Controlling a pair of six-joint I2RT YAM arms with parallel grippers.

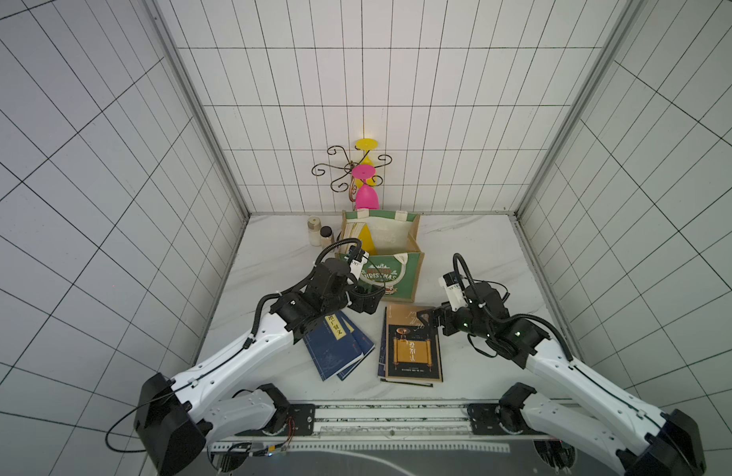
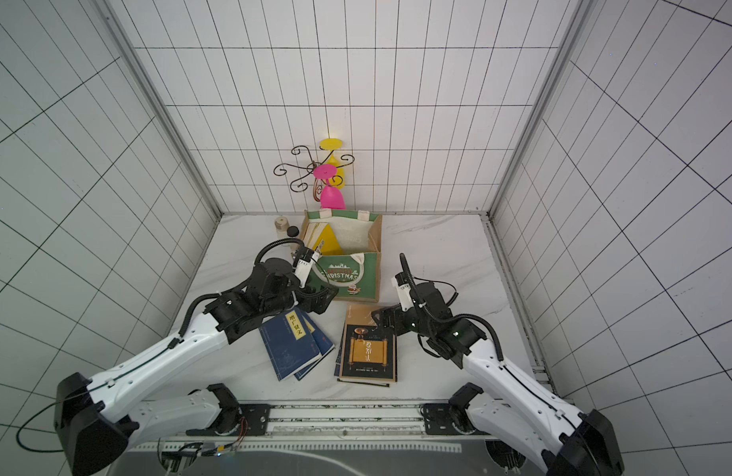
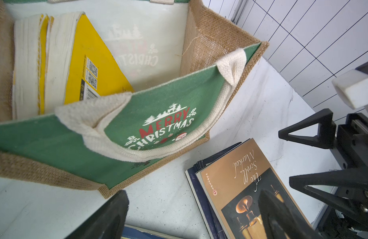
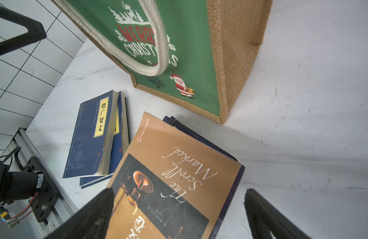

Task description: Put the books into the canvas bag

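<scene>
The green canvas bag (image 1: 389, 277) stands at the back centre, with yellow-covered books (image 3: 84, 63) upright inside its left part. In front lie two piles: blue books (image 4: 88, 139) on the left and a brown-and-black "The Scroll Marked" book (image 4: 180, 167) on darker books (image 4: 192, 131) to the right. My left gripper (image 1: 366, 300) is open above the gap between bag and piles, its fingertips blurred at the bottom of its wrist view. My right gripper (image 1: 431, 317) is open over the brown book's back right corner, nothing between its fingers.
Two small bottles (image 1: 314, 230) stand left of the bag, and a wire holder (image 1: 342, 170) with pink and yellow pieces is behind it. The table (image 1: 485, 246) is clear at the right. Tiled walls enclose three sides.
</scene>
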